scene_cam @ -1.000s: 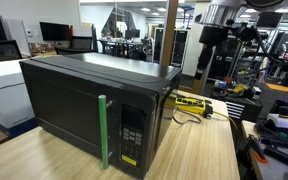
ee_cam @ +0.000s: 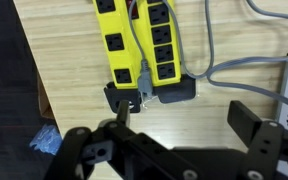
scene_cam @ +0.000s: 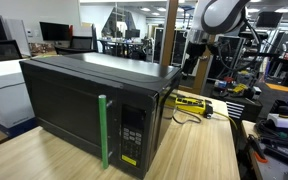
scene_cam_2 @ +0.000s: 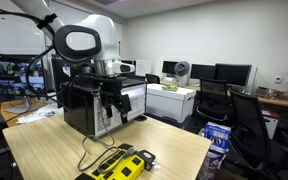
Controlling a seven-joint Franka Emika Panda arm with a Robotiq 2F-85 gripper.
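My gripper is open, with its dark fingers [ee_cam: 81, 150] spread at the lower left and right of the wrist view. Nothing shows between them except the tabletop beyond. A yellow-and-black power strip [ee_cam: 164, 48] lies on the table ahead of the fingers, apart from them. Lying on its near end is a grey plug [ee_cam: 145, 84] whose cable [ee_cam: 210, 45] runs ahead along the strip. In exterior view 2 the gripper [scene_cam_2: 116, 109] hangs above the table, behind the power strip [scene_cam_2: 118, 166]. A black microwave [scene_cam: 89, 105] with a green handle [scene_cam: 103, 130] stands shut on the table.
White boxes [scene_cam: 8, 97] stand behind the microwave. Blue crumpled plastic [ee_cam: 47, 139] lies past the table edge in the wrist view. Bare wooden tabletop [scene_cam_2: 174, 145] extends right of the power strip in exterior view 2. Office chairs [scene_cam_2: 252, 120] are beyond the table.
In exterior view 1, the arm's white upper part has come lower and further into view. The gripper has shifted left and down; microwave and power strip have not moved.
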